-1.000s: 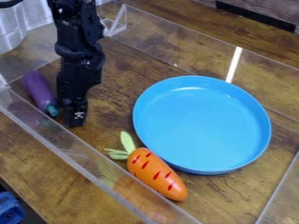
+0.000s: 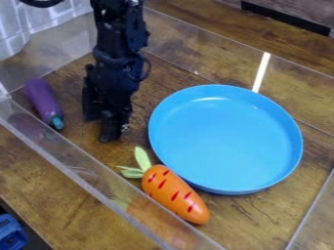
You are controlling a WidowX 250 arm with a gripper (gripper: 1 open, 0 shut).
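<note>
The black robot gripper [image 2: 109,109] reaches down from the top of the view, low over the wooden table left of the blue plate. A purple eggplant toy [image 2: 42,100] lies just left of it. An orange toy carrot [image 2: 173,192] with green leaves lies below the plate. The fingers are dark and overlap, so whether they are open or shut is unclear.
The large blue plate [image 2: 226,135] takes up the right middle of the wooden table. Clear plastic walls run along the left and right sides. A blue object [image 2: 11,232] sits outside at the lower left.
The gripper has moved a little to the right, away from the eggplant and toward the plate. The eggplant, carrot and plate look unchanged.
</note>
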